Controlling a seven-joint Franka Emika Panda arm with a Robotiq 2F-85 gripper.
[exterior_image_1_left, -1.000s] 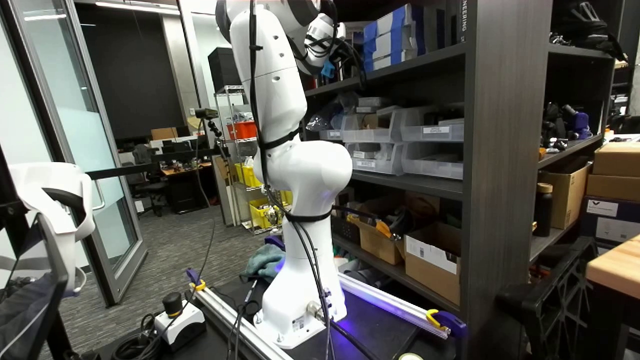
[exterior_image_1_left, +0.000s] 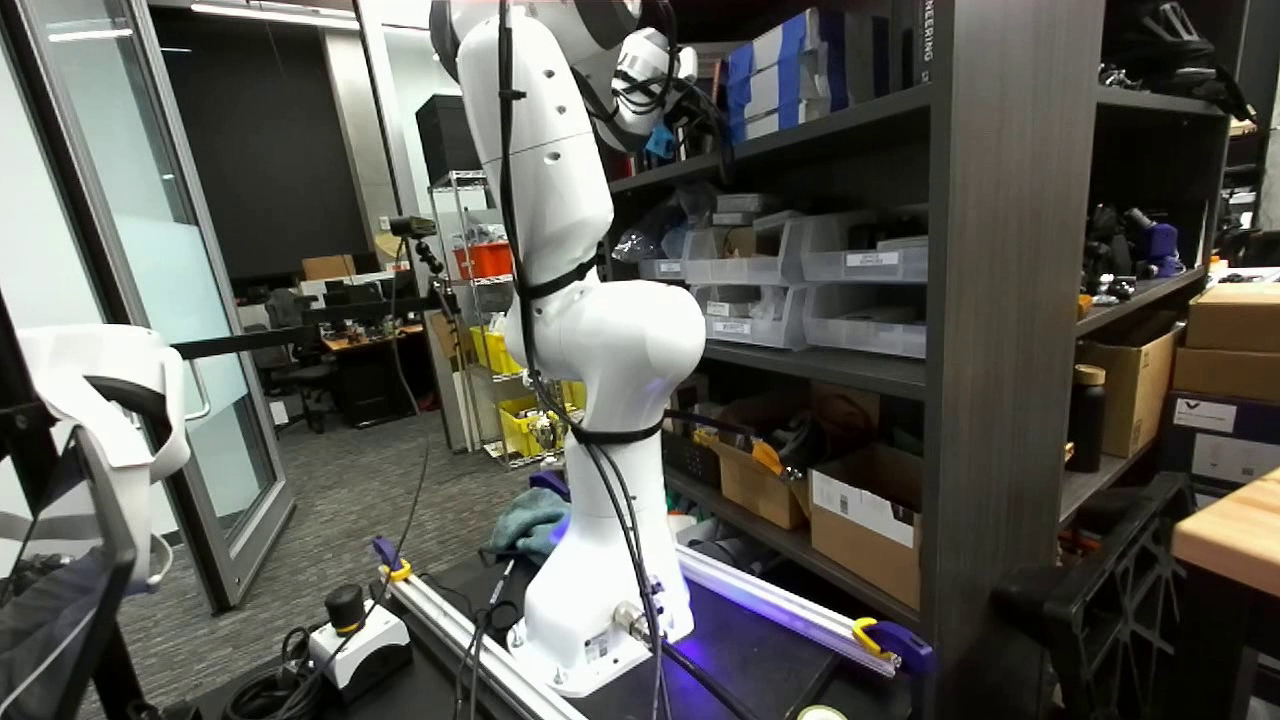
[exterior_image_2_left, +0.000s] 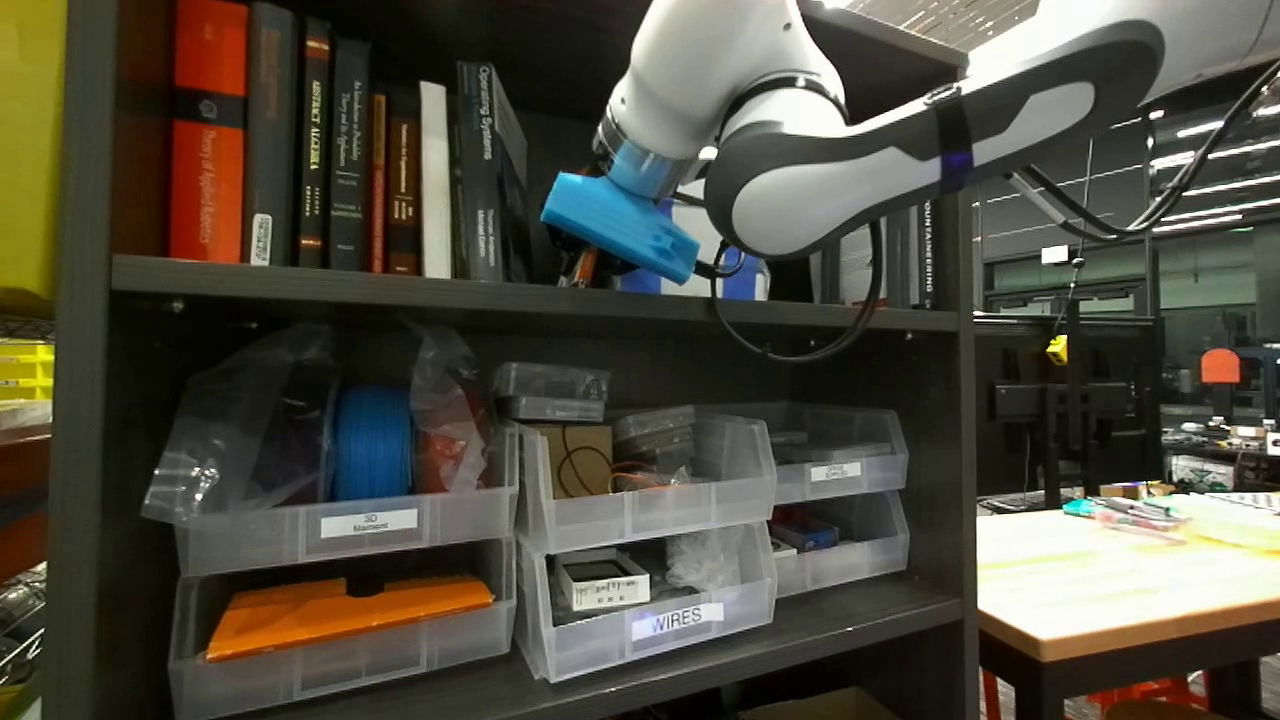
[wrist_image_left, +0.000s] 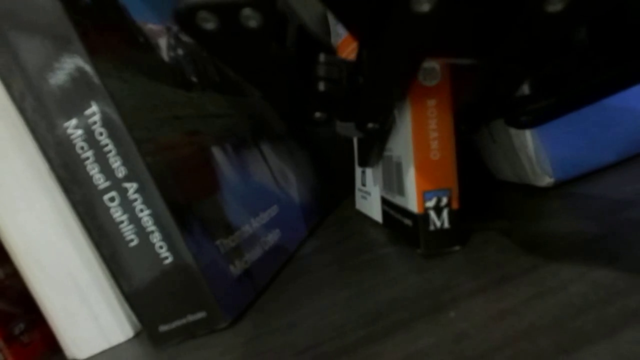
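Observation:
In the wrist view, an orange-and-black book (wrist_image_left: 436, 138) with a white back cover stands upright, its lower end at or just above the dark shelf board (wrist_image_left: 384, 300). My gripper is shut on this book. One dark finger (wrist_image_left: 370, 147) shows against its white cover, while the other side of the grip is lost in shadow. Exterior view 2 shows the gripper (exterior_image_2_left: 582, 258) below its blue mount (exterior_image_2_left: 618, 228) at the top shelf, with a sliver of the orange book (exterior_image_2_left: 584, 268) beneath. In exterior view 1 the fingers are hidden.
A thick dark book (exterior_image_2_left: 482, 180) leans at the left, beside a white-spined one (exterior_image_2_left: 434, 180) and several others. Blue-and-white boxes (wrist_image_left: 594, 138) lie to the right. Bare shelf shows in front of the held book. Clear bins (exterior_image_2_left: 648, 516) fill the shelf below.
In exterior view 1 the arm's end and blue mount have shifted slightly to the right and a little down. The arm's base and the surroundings look the same.

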